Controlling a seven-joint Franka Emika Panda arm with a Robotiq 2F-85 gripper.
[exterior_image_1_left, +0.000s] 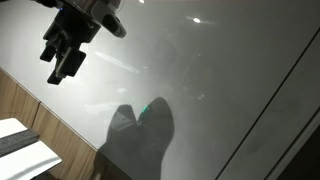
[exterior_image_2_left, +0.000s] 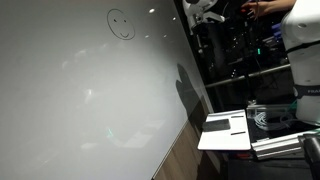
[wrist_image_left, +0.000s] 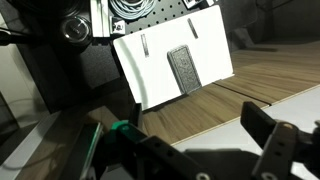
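Note:
My gripper (exterior_image_1_left: 54, 68) is in the air at the upper left of exterior view 1, in front of a large white board (exterior_image_1_left: 200, 80). Its two fingers stand apart, with nothing visible between them. In the wrist view, the dark fingers (wrist_image_left: 105, 150) reach in widely spaced from the bottom corners. Beyond them a dark grey eraser-like block (wrist_image_left: 184, 70) rests on a white panel (wrist_image_left: 215, 45). Two thin dark strips, too small to identify, also show on the panel. Exterior view 2 has the same block (exterior_image_2_left: 216, 126) on the panel, beside the board's lower edge.
A smiley face (exterior_image_2_left: 121, 24) is drawn near the board's top. Wooden trim (wrist_image_left: 205, 108) borders the board. Coiled cable (exterior_image_2_left: 270, 118) and other equipment crowd the area past the panel. The board's surface is otherwise mostly bare.

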